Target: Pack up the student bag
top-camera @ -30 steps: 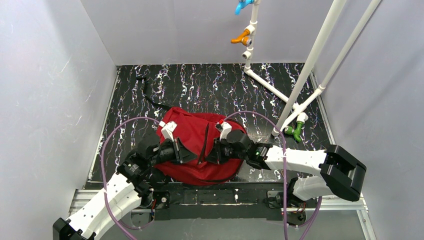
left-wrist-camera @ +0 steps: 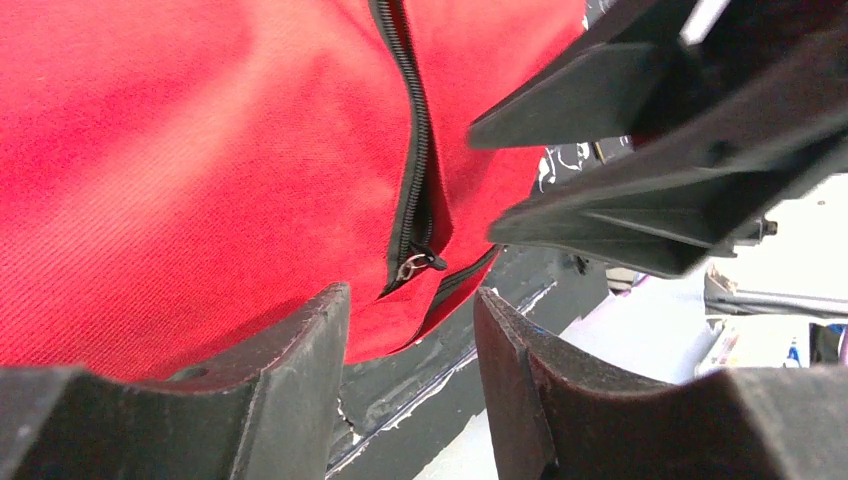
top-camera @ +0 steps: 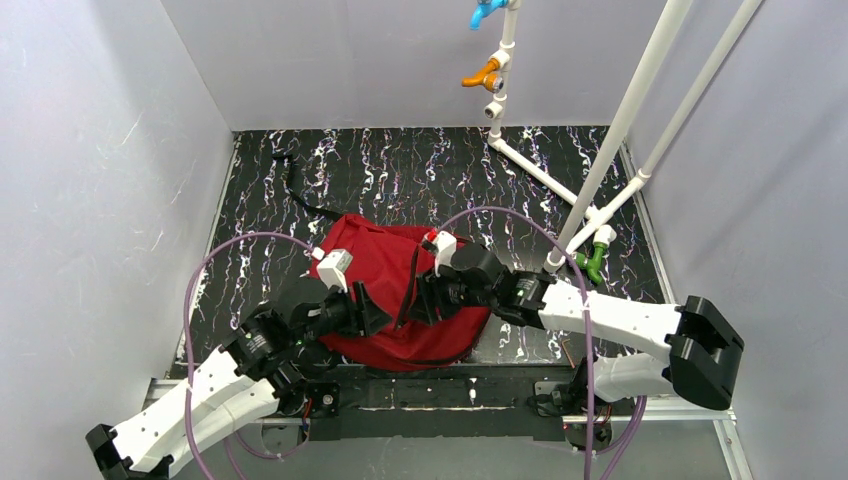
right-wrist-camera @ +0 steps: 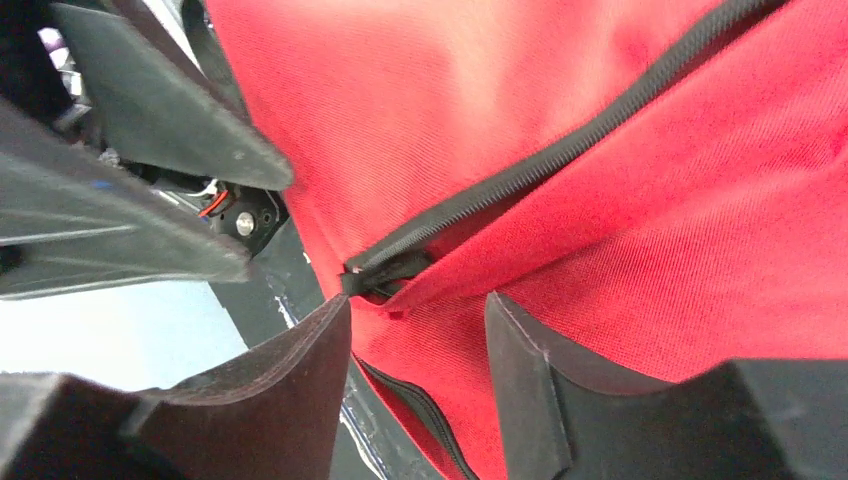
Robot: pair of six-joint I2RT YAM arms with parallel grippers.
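A red bag (top-camera: 365,245) lies on the dark marbled table, its black front zipper (left-wrist-camera: 418,140) running down the middle of the fabric. At the zipper's lower end a metal puller (left-wrist-camera: 411,265) shows in the left wrist view; the right wrist view shows a black tab (right-wrist-camera: 372,280) there. My left gripper (top-camera: 372,312) is open over the bag, left of the zipper, with nothing between its fingers. Close by on the zipper's other side, my right gripper (top-camera: 425,305) stands open, also empty, the tab just beyond its fingertips. What is inside the bag is hidden.
White pipes (top-camera: 625,120) with a green valve (top-camera: 590,262) stand on the right. A black strap (top-camera: 300,200) trails from the bag toward the back left. Behind the bag the marbled tabletop (top-camera: 400,170) is clear. Grey walls enclose the sides.
My left gripper moved slightly left. The right gripper shifted slightly left, closer to the zipper, its arm swinging a little right at the elbow. The bag looks unmoved.
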